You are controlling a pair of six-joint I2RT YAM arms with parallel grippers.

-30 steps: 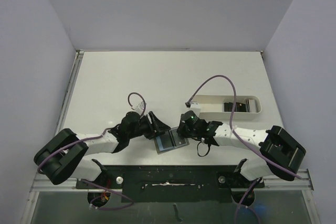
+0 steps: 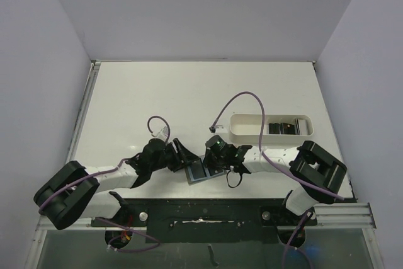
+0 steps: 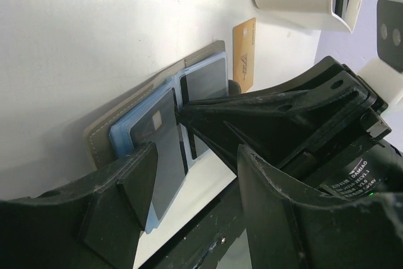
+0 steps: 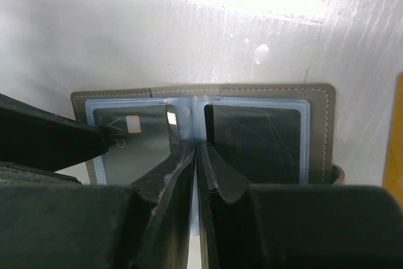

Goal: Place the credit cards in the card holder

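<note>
The open card holder [image 4: 252, 137], grey with blue-edged clear sleeves holding dark cards, lies on the white table. My right gripper is shut at the middle divider between the two sleeves; what exactly is between its fingertips is hard to tell. My left gripper stands open over the holder's left part, its fingers at the near sleeve in its wrist view. A gold card lies on the table beside the holder, partly visible at the right edge of the right wrist view.
A white box [image 2: 245, 124] with dark cards at its right end stands behind the right arm. The table [image 2: 151, 86] is clear at the back and left.
My right gripper has moved left onto the holder's middle over the last second. The left arm has shifted slightly down and left in the top view.
</note>
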